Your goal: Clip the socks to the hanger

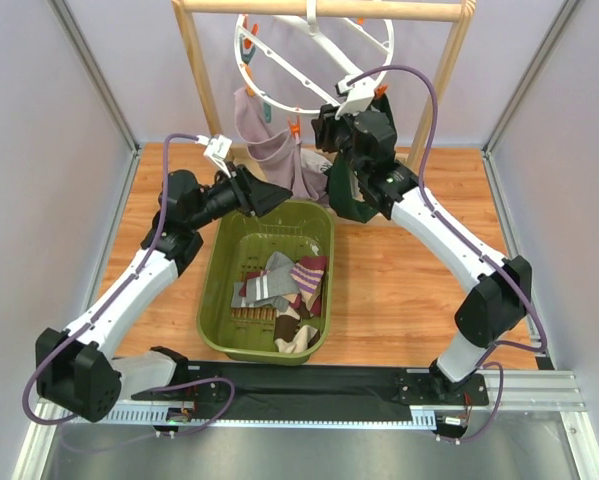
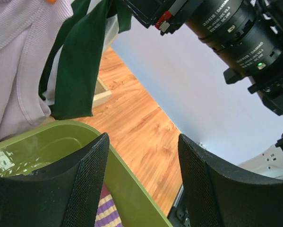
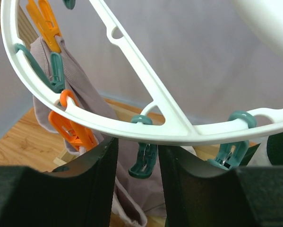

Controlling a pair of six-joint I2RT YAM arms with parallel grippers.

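A round white hanger (image 1: pixel 282 58) with teal and orange clips hangs from the wooden frame, holding lilac cloths (image 1: pixel 264 150) and dark green cloth (image 2: pixel 77 64). My right gripper (image 1: pixel 327 130) is at the hanger's front rim, its fingers either side of a teal clip (image 3: pixel 143 161); whether it grips the clip I cannot tell. My left gripper (image 1: pixel 259 200) stands open above the back of the green bin (image 1: pixel 219 330), nothing between its fingers. Socks (image 1: pixel 269 285) in grey, maroon-striped and brown-cream lie in the bin.
The wooden frame's right post (image 1: pixel 434 90) stands beside my right arm. Bare wooden floor (image 1: pixel 409 300) is free right of the bin, and white walls bound both sides.
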